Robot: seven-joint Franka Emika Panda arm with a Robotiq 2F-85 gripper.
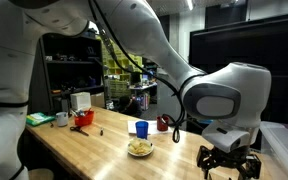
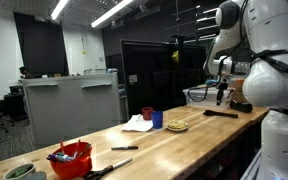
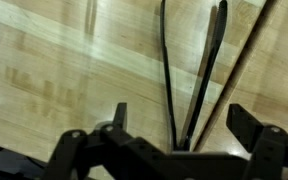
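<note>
A pair of thin black tongs (image 3: 215, 42) lies on the wooden table, its two arms spreading toward the top of the wrist view. My gripper is open above the tongs. One finger (image 3: 114, 128) stands to the left of them and the other to the right, with nothing gripped. The lower, joined end of the tongs runs down between the fingers and is partly hidden by the gripper body. In exterior view 2, the gripper (image 2: 224, 94) hangs over the dark tongs (image 2: 221, 114) near the table's far right.
A plate of yellow food (image 1: 140, 147) sits mid-table, with a blue cup (image 1: 142, 129) and a red pot (image 1: 163, 122) behind it. Farther off are a red container (image 1: 84, 117) and white paper (image 2: 137, 123). Bare table lies in front of the plate.
</note>
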